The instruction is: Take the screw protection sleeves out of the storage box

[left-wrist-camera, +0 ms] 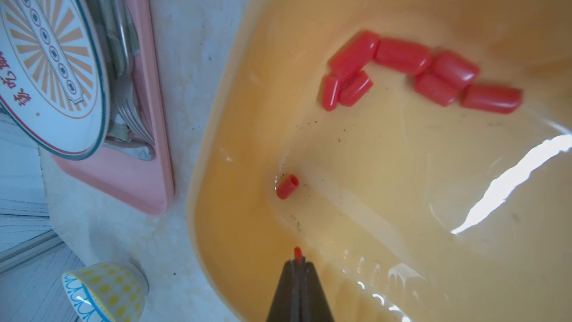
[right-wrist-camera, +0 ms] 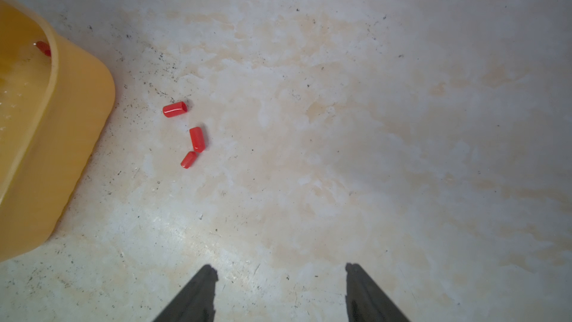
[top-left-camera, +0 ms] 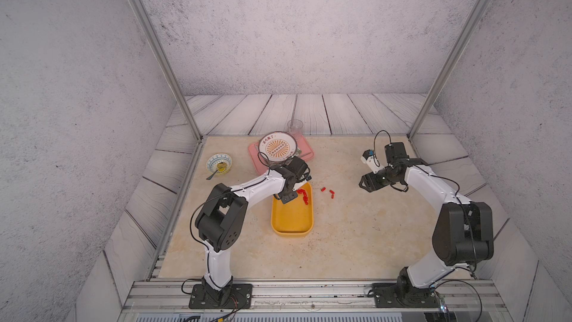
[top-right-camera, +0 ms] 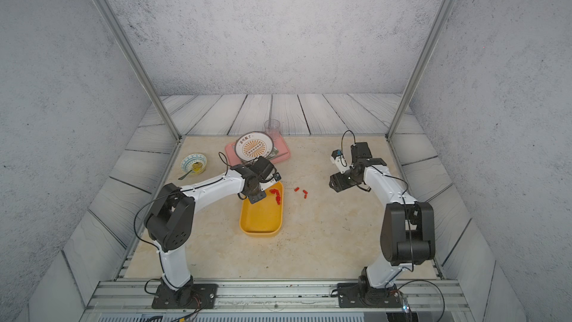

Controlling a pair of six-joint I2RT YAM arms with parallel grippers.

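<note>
In the left wrist view my left gripper is shut, and a small red sleeve [left-wrist-camera: 298,253] pokes out at its fingertips, most of it hidden. Below it, inside the yellow storage box [left-wrist-camera: 208,161], a short loose sleeve [left-wrist-camera: 287,186] lies alone near the wall. Several more red sleeves [left-wrist-camera: 402,55] lie touching one another farther along the floor of the box. On the table right of the box are 3 red sleeves, including an upper one [right-wrist-camera: 175,109] and a middle one [right-wrist-camera: 197,139]. My right gripper is open and empty above bare table.
Behind the box sits a pink tray [top-left-camera: 307,150] bearing a round plate [top-left-camera: 277,146] and cutlery, with a clear cup [top-left-camera: 295,126] at the back. A patterned bowl [top-left-camera: 219,163] with a spoon stands at the left. Table between box and right gripper is mostly free.
</note>
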